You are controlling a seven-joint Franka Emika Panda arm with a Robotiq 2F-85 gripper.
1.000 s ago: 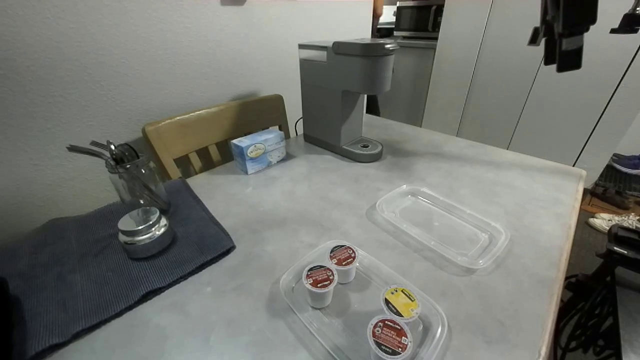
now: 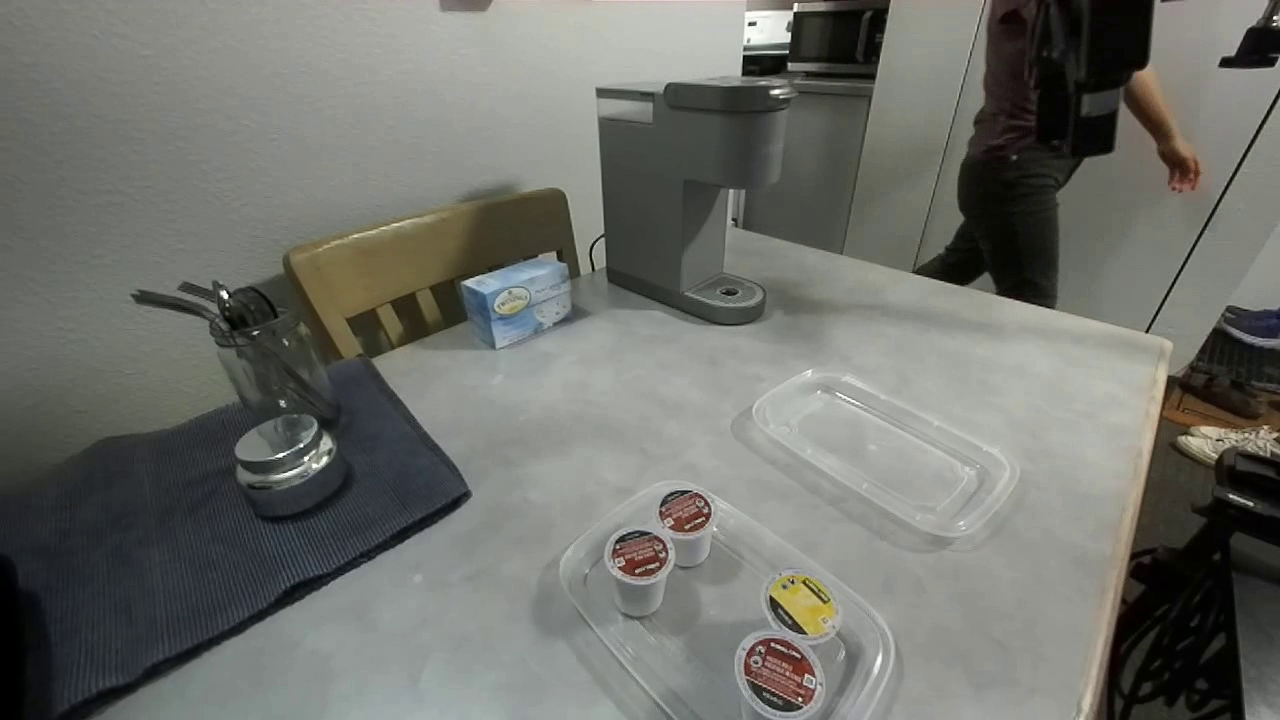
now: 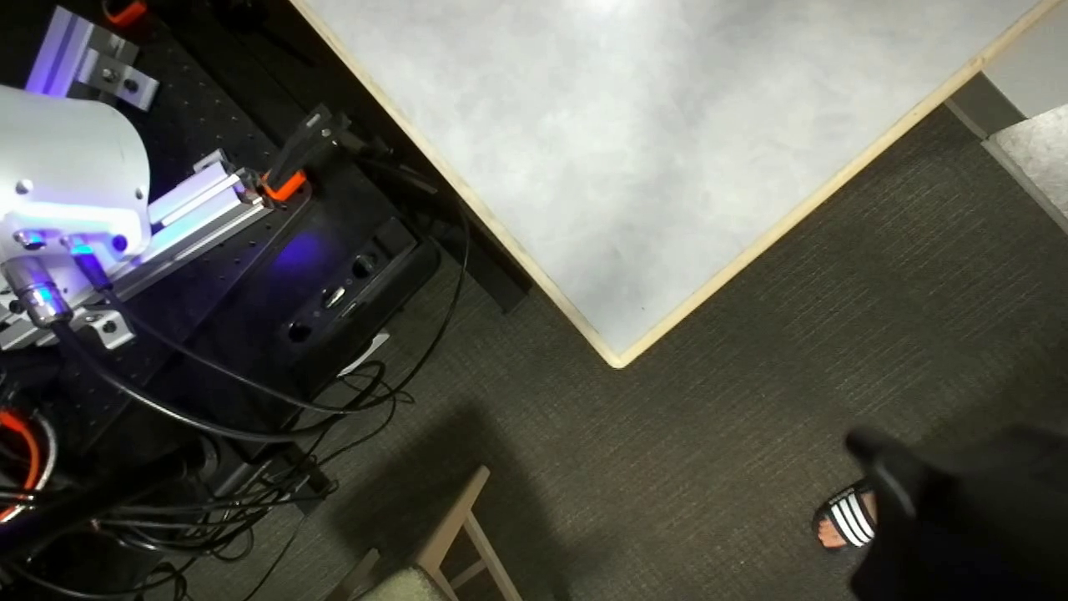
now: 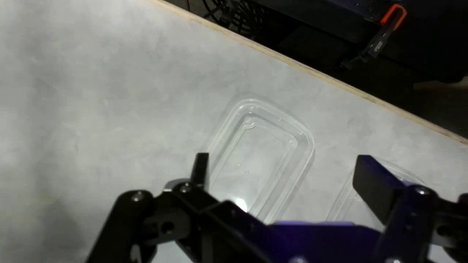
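Note:
My gripper is open, its two dark fingers wide apart with nothing between them. In the wrist view it hangs above the table, over an empty clear plastic lid (image 2: 888,450) that lies flat on the grey surface. Nearer the camera in exterior view 1, a clear tray (image 2: 600,528) holds a yellow-topped pod (image 2: 803,604) and red-topped pods (image 2: 639,558). Only part of that tray shows in the wrist view, behind the right finger. At the top of exterior view 1 my gripper is a dark shape, high above the table and cut off by the frame.
A grey coffee maker (image 2: 684,192) stands at the back, beside a blue tea box (image 2: 518,302). To the left, a jar of utensils (image 2: 270,360) and a silver-lidded container (image 2: 288,466) rest on a dark cloth (image 2: 180,528). A person (image 2: 1020,168) is behind the table. The table's middle is clear.
In exterior view 1 my gripper has shifted somewhat left and slightly down. A person has come into view behind it. The tray, lid and pods have stayed in place.

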